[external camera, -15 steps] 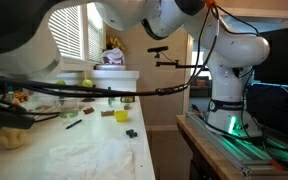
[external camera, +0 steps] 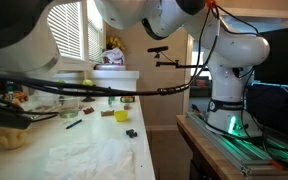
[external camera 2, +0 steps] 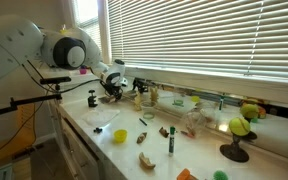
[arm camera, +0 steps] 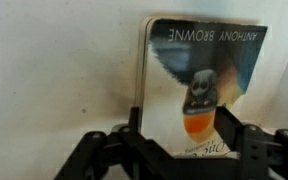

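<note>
A book (arm camera: 189, 75) fills the middle and right of the wrist view, its cover showing a dark ape-like face above an orange patch and the name Anthony Browne, upside down. My gripper is over the lower part of the cover with its dark fingers (arm camera: 132, 138) apart. The left finger is by the book's left edge and the right one overlaps the cover. Whether either finger touches the book cannot be told. In exterior view 1 the arm (external camera: 69, 38) reaches off to the left, and the fingertips are not clear there.
A white cloth (external camera: 92, 160) lies flat on the counter, with a yellow cup (external camera: 121, 116) and a small black item (external camera: 131, 133) beyond it. Bottles and other goods line the counter beneath the window blinds (external camera 2: 204, 40). A black cable (external camera: 134, 93) hangs across exterior view 1.
At most a slight shift of the arm shows at the left of exterior view 1. The cloth, the cup and the small black item have stayed put.
</note>
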